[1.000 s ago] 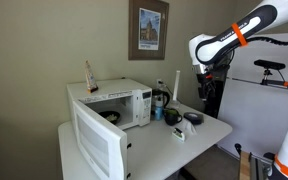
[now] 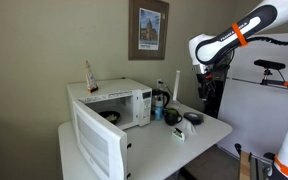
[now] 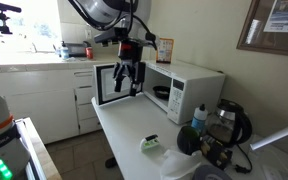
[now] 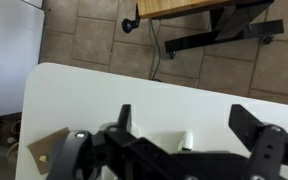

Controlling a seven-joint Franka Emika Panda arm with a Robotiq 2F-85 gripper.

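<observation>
High above the white table hangs my gripper, its two dark fingers well apart and nothing visible between them. In the second exterior view the gripper points down, clear of the tabletop. A white microwave has its door swung wide open, and something dark sits inside. A small white and green item lies on the table; the same item shows in front of the microwave in the other exterior view.
A small printed thing stands on top of the microwave. To its right are a dark mug, a dark round item and a kettle. A white cloth-like thing lies nearby. Much of the table's front is bare.
</observation>
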